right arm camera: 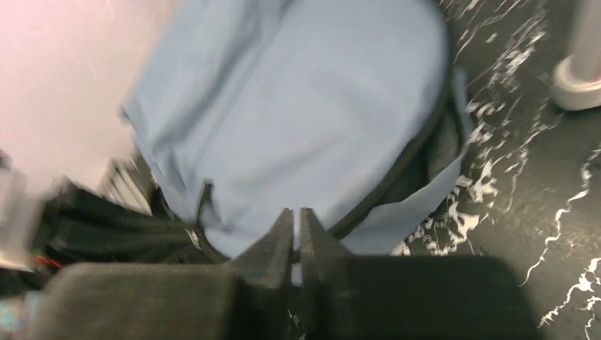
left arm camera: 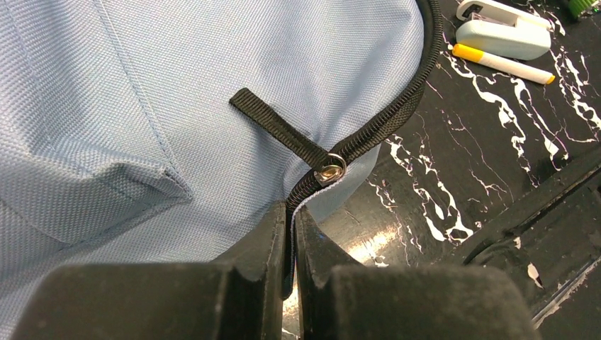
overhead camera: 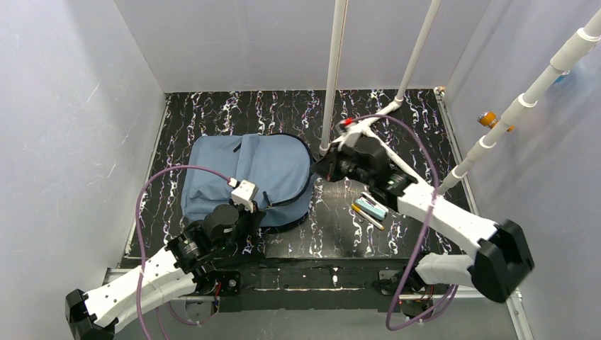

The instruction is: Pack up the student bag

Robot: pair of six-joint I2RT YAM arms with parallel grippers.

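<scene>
The light blue bag (overhead camera: pixel 273 166) lies on the dark marbled table, its black zipper edge (left arm camera: pixel 397 113) curving along the right side. My left gripper is shut on the bag's edge at the near end of the zipper, just below a metal ring and black pull tab (left arm camera: pixel 276 127). At the bag's right edge is my right gripper (overhead camera: pixel 317 171). In the blurred right wrist view its fingertips are slightly apart, with no object visible between them. A gap in the zipper shows the dark inside (right arm camera: pixel 418 170). Whatever the bag contains is hidden.
Right of the bag lie a pale stapler (left arm camera: pixel 503 35) and a yellow-and-white marker (left arm camera: pixel 500 62). Part of a green item (left arm camera: pixel 583 6) shows near them. White pipes (overhead camera: pixel 332 78) stand behind and right. Bare table (overhead camera: pixel 329 241) extends in front.
</scene>
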